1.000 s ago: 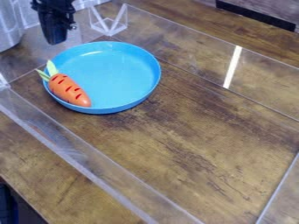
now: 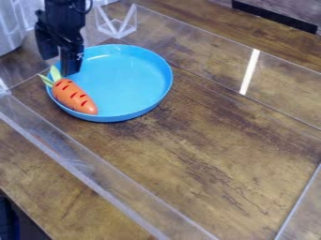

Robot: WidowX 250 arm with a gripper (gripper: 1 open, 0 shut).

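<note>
An orange toy carrot (image 2: 74, 97) with pale green-yellow leaves lies at the left side of a blue round plate (image 2: 126, 80). My black gripper (image 2: 60, 67) hangs at the plate's upper-left edge, just above the carrot's leafy end, with its fingers open. Whether a finger touches the carrot or the rim is hard to tell.
The wooden table (image 2: 213, 159) is clear to the right and in front. Clear strips border the work area. A white object (image 2: 10, 28) stands at the top left, and a small clear frame (image 2: 115, 21) is behind the plate.
My gripper has come down and slightly right toward the carrot's leafy end. The plate and carrot have not visibly moved.
</note>
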